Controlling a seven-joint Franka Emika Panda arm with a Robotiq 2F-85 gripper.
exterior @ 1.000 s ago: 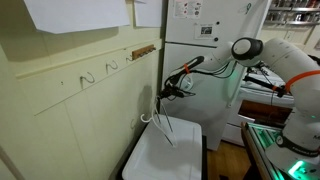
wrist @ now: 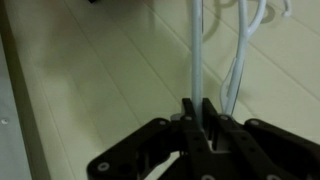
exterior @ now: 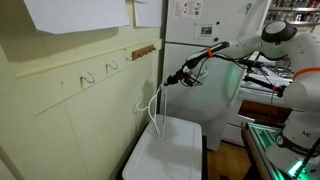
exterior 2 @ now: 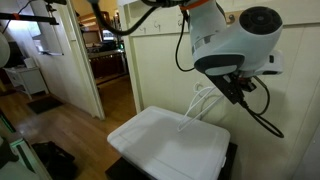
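A white cord [exterior: 154, 108] hangs in loops against the cream wall, its lower part reaching the white lid-like surface [exterior: 165, 150]. My black gripper [exterior: 168, 82] is near the wall, above the far end of that surface, at the cord's upper part. In the wrist view the gripper is shut on the cord [wrist: 197, 55], which runs straight away from the fingers, with more loops beside it. Exterior view 2 shows the cord [exterior 2: 197, 106] beside the large white arm, which covers part of the scene.
Several hooks [exterior: 88, 79] line the wall, and a wooden rack [exterior: 143, 52] is mounted further along. A white refrigerator [exterior: 192, 62] stands behind the gripper. Most of the white surface is bare. In exterior view 2 a doorway [exterior 2: 118, 65] opens at the left.
My gripper has risen and shifted to the right in exterior view 1, away from its lower place by the wall. The upper part of the cord has been raised with it.
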